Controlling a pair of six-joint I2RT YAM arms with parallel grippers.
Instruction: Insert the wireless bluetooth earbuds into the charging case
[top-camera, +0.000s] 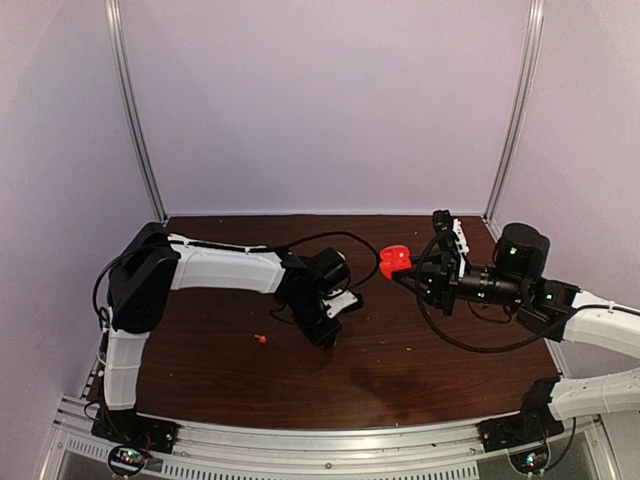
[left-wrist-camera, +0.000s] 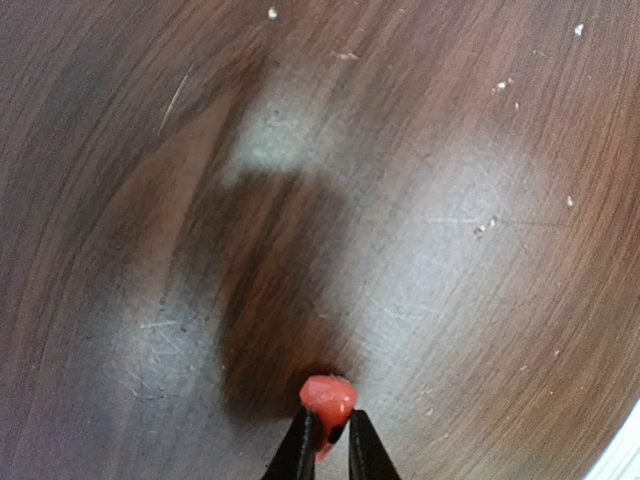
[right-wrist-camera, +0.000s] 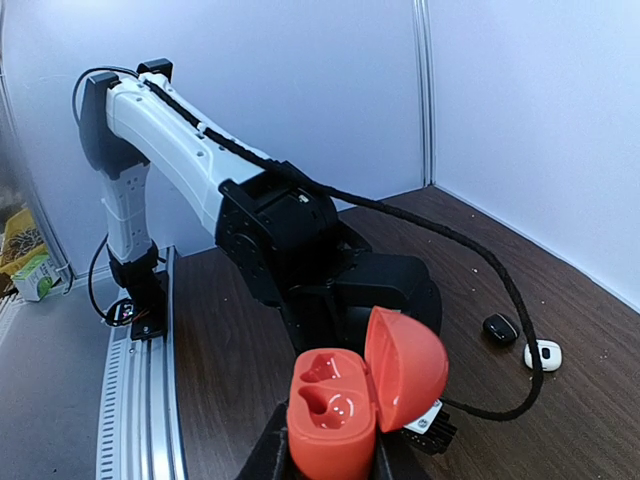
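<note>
A red earbud (left-wrist-camera: 328, 400) lies on the wooden table between the fingertips of my left gripper, which is low over it; whether the fingers press on it I cannot tell. In the top view the left gripper (top-camera: 326, 334) hides that bud. A second red earbud (top-camera: 261, 339) lies to its left. My right gripper is shut on the red charging case (right-wrist-camera: 325, 420), held in the air with its lid open and both slots visible, apparently empty.
In the right wrist view a black case (right-wrist-camera: 500, 329) and a white case (right-wrist-camera: 543, 354) lie on the table behind the left arm. A cable loops above them. The front of the table (top-camera: 230, 380) is clear.
</note>
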